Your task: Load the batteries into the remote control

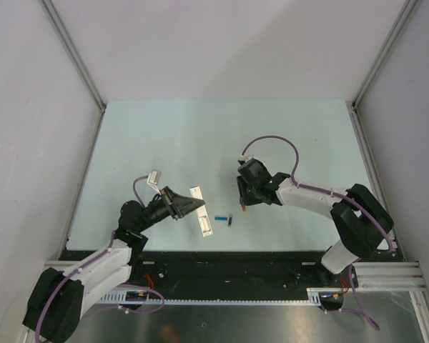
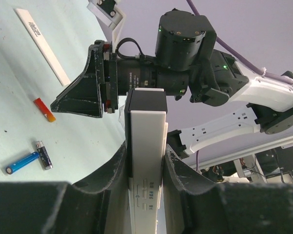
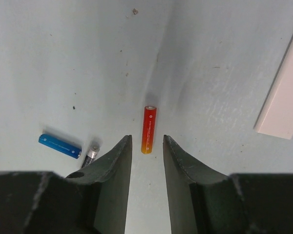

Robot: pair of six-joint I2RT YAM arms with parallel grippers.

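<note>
My left gripper (image 1: pixel 191 204) is shut on the white-and-black remote (image 2: pixel 145 161), held level with its length running front to back. My right gripper (image 1: pixel 244 194) hangs over a red battery (image 3: pixel 148 129), its fingertips just beside the battery's lower end in the right wrist view; whether it is shut or grasping anything is hard to tell. A blue battery (image 3: pixel 59 145) and a dark silver-tipped battery lie close together on the table, to the left of the red one in the right wrist view.
A long pale strip (image 3: pixel 283 92) lies on the table beyond the red battery. The pale blue-green table (image 1: pixel 164 128) is clear at the back and left. Walls enclose the workspace.
</note>
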